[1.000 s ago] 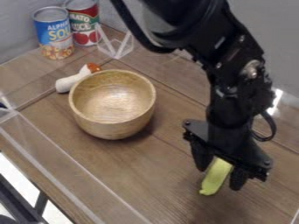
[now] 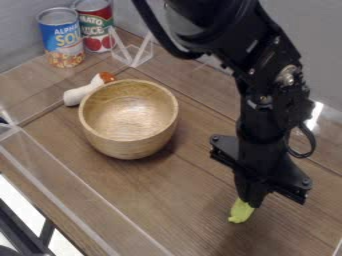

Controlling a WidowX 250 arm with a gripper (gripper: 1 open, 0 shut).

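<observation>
My black gripper (image 2: 251, 194) is low over the wooden table at the right, pointing down, its fingers drawn together right over a small yellow-green object (image 2: 241, 212), which shows below the fingertips. Whether the object is between the fingers or under them is hard to tell. A wooden bowl (image 2: 128, 139) sits to the left of the gripper.
A white utensil (image 2: 80, 94) with an orange end lies behind the bowl. Two cans, a blue one (image 2: 63, 38) and a red one (image 2: 96, 25), stand at the back left by the wall. The table (image 2: 134, 195) is clear in front of the bowl.
The gripper's fingers have closed since a second ago, when they stood apart around the yellow-green object. Less of that object shows now. The bowl has not moved.
</observation>
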